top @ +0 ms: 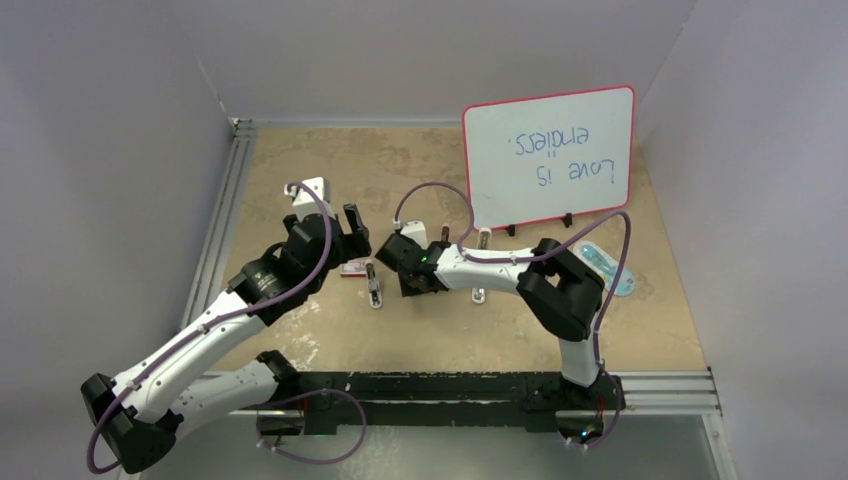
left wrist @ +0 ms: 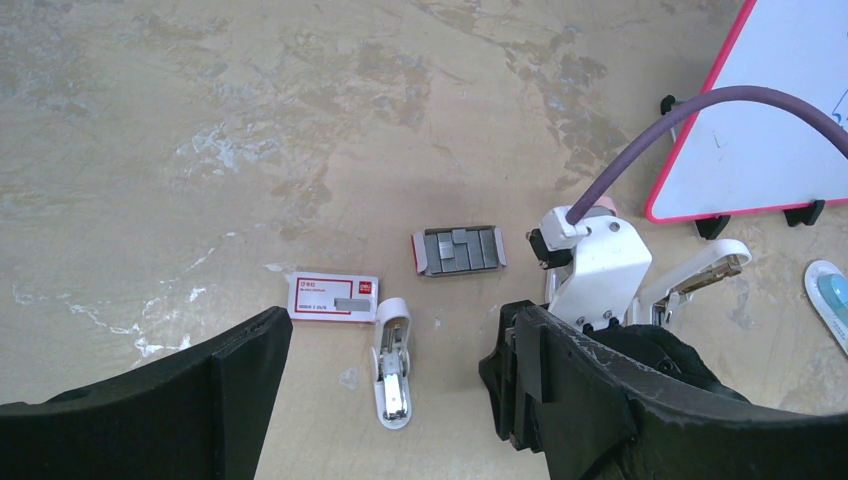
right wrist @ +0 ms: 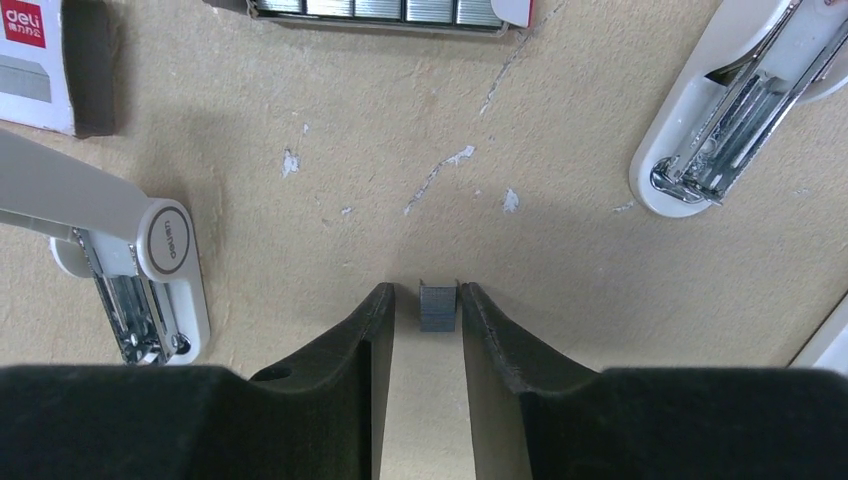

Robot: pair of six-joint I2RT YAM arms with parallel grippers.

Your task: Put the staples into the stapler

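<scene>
A small grey staple strip (right wrist: 438,310) lies on the table between the fingers of my right gripper. Those fingers stand apart, with a clear gap on the strip's left side and the right finger very close to it. In the right wrist view, one white stapler (right wrist: 185,290) is at left with its metal channel exposed; another stapler (right wrist: 715,130) is at upper right, also with its channel showing. My left gripper is wide open and empty, high above the table. The right fingertips are hidden in the top view.
A tray of staple strips (left wrist: 460,250) sits beside the red-and-white staple box (left wrist: 333,297). The whiteboard (top: 550,155) stands at back right, and a blue-and-white item (top: 605,268) lies at far right. Bare table stretches across the back left.
</scene>
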